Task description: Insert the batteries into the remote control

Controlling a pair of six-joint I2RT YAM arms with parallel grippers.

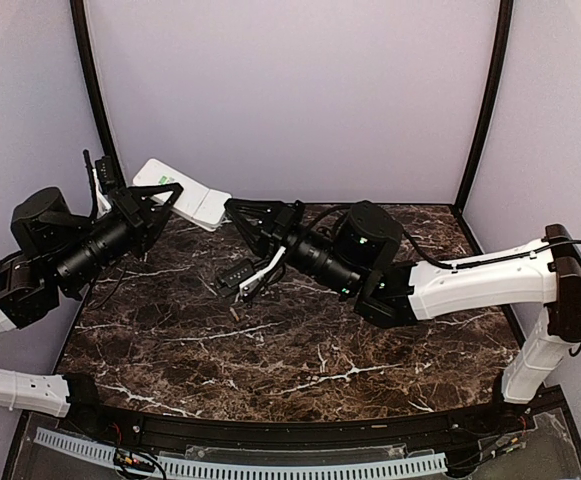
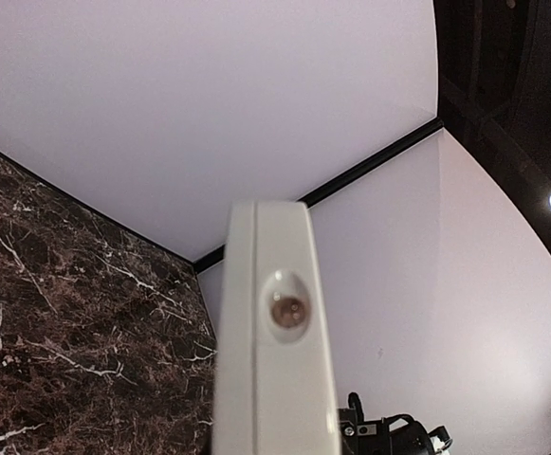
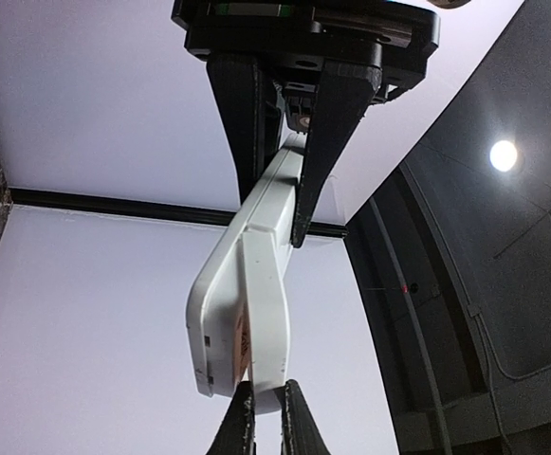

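Note:
Held up above the table, the white remote (image 1: pixel 195 200) spans from my left gripper (image 1: pixel 174 192) to my right gripper (image 1: pixel 231 207). The left one is shut on the remote's body. In the right wrist view its black fingers (image 3: pixel 327 137) clasp the remote (image 3: pixel 216 294) at the top. A white cover (image 3: pixel 269 327) stands tilted off the body, with a gap and an orange patch between them. Its lower end is pinched in my right gripper. One end of the remote (image 2: pixel 280 379), with a round recess, fills the left wrist view's lower middle.
A small slim item (image 1: pixel 234 314) lies on the dark marble table (image 1: pixel 300 350), too small to identify. The table's front and right parts are clear. Pale walls stand behind and at both sides.

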